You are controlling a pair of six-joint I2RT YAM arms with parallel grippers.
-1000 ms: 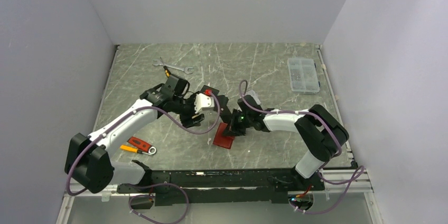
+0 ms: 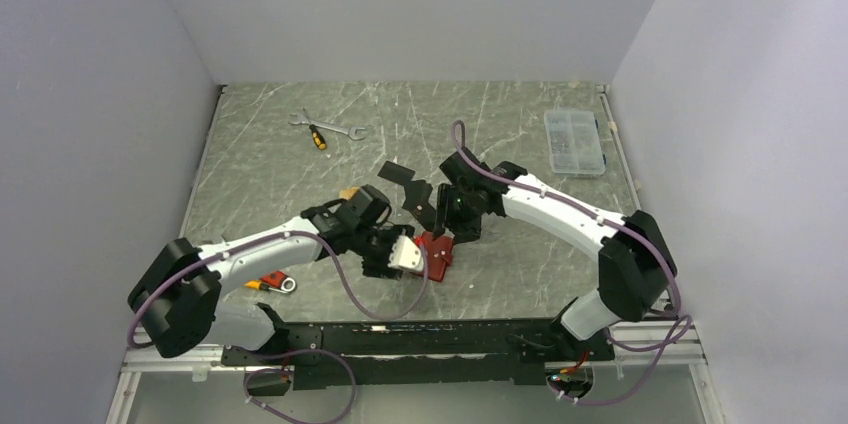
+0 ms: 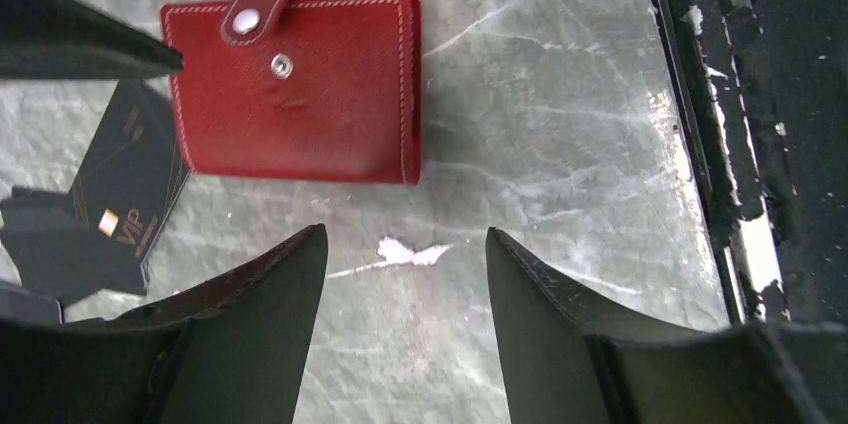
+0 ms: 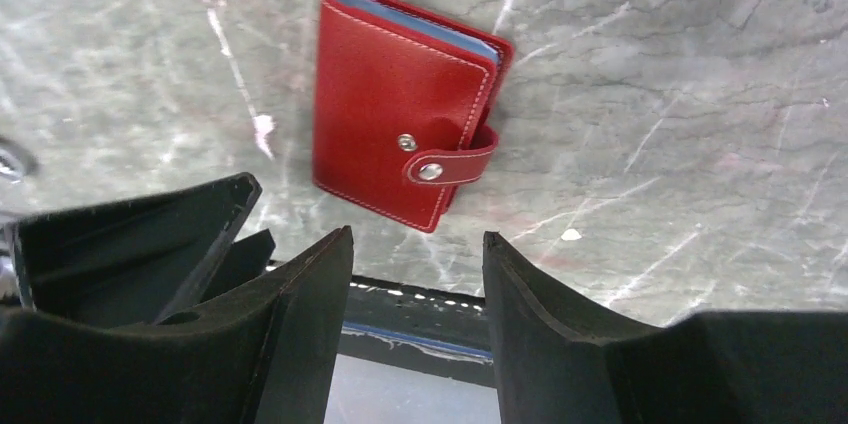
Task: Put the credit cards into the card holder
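The red card holder (image 2: 436,260) lies closed on the table near the front middle, its strap with a snap on one side. In the right wrist view a bluish sleeve edge shows inside the card holder (image 4: 400,94). Black cards (image 3: 120,184), one marked VIP, overlap on the table behind it; the top view shows more black cards (image 2: 397,173) there. My left gripper is part open over bare table, close beside the holder, nothing between its fingers. My right gripper stands open above the table, the holder beyond its fingertips, its fingers empty.
A clear divided box (image 2: 575,142) stands at the back right. A wrench and a screwdriver (image 2: 318,137) lie at the back left. A cutter (image 2: 272,283) lies at the front left. The two arms are close together around the holder.
My right gripper has moved back off the card holder, which sits slightly further right than a second ago. The left gripper has come forward and right, toward the holder.
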